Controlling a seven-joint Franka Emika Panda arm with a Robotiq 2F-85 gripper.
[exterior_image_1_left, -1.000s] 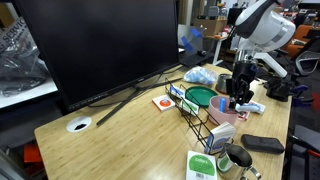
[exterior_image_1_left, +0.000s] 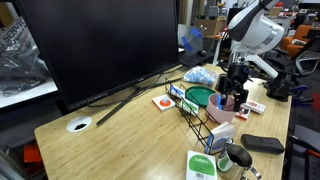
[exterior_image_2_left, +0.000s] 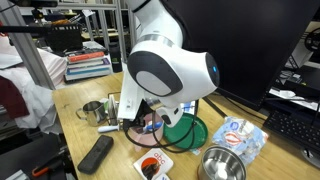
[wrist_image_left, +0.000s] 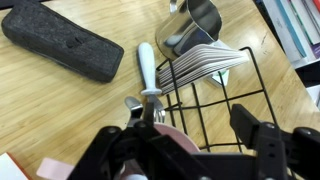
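Observation:
My gripper is open over the pink bowl (wrist_image_left: 176, 134), its dark fingers spread and nothing clearly between them. From outside, the gripper (exterior_image_1_left: 232, 98) appears above the pink bowl (exterior_image_1_left: 220, 113), where a blue item (exterior_image_1_left: 222, 100) shows. A utensil with a pale handle (wrist_image_left: 147, 66) sticks out past the bowl's edge; metal utensil ends (wrist_image_left: 134, 104) show near the left finger. The arm's white body covers much of the second exterior view, with part of the pink bowl (exterior_image_2_left: 152, 124) visible beneath it.
Beside the bowl stands a black wire rack (wrist_image_left: 205, 105) holding white cards (wrist_image_left: 200, 62). A metal mug (wrist_image_left: 192, 24), a black oblong case (wrist_image_left: 62, 44), a green plate (exterior_image_2_left: 187, 130) and a steel pot (exterior_image_2_left: 222, 162) are nearby. The table's left side (exterior_image_1_left: 110, 145) is largely clear.
Over the last second my gripper has shifted slightly left and down over the pink bowl. The rack and mug have not moved.

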